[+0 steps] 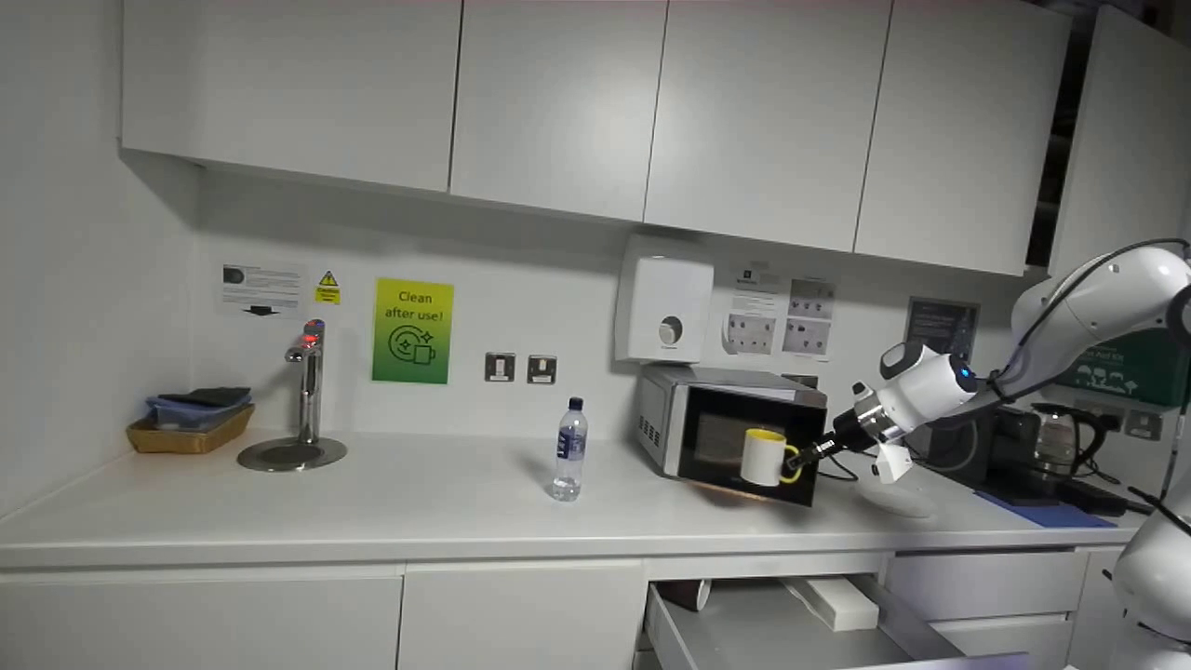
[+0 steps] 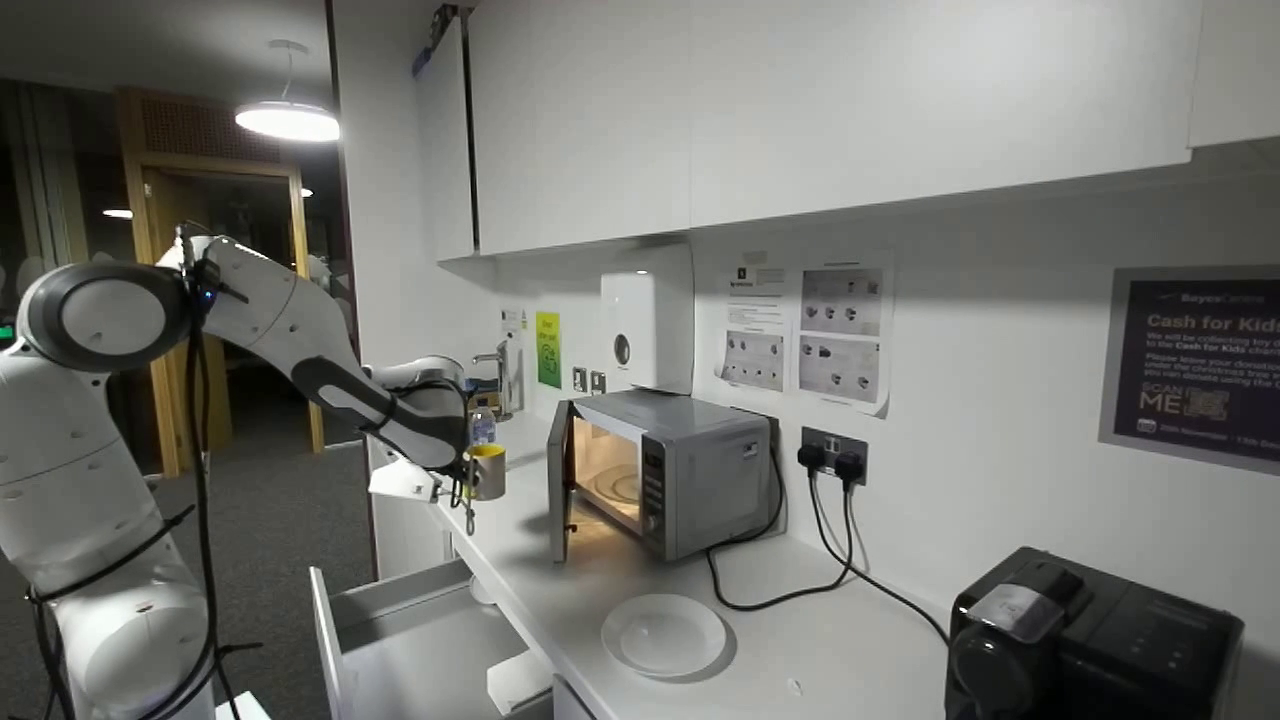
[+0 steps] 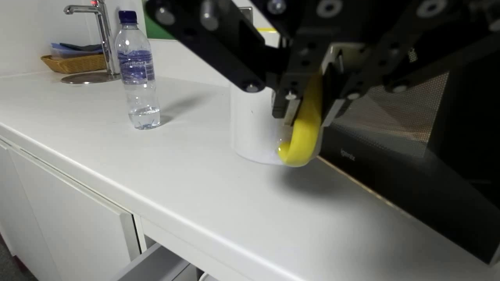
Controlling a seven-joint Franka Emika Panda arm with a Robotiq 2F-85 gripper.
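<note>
A white mug with a yellow inside and yellow handle hangs upright above the counter, in front of the microwave door. My gripper is shut on its handle. In the wrist view the yellow handle runs between my finger pads, and the white mug body is partly hidden behind the fingers. The second exterior view shows the mug at the arm's end, left of the microwave, whose door stands open with the light on inside.
A water bottle stands on the counter left of the microwave. Below the counter a drawer is pulled out. A white plate lies right of the microwave. The counter between tap and bottle is clear.
</note>
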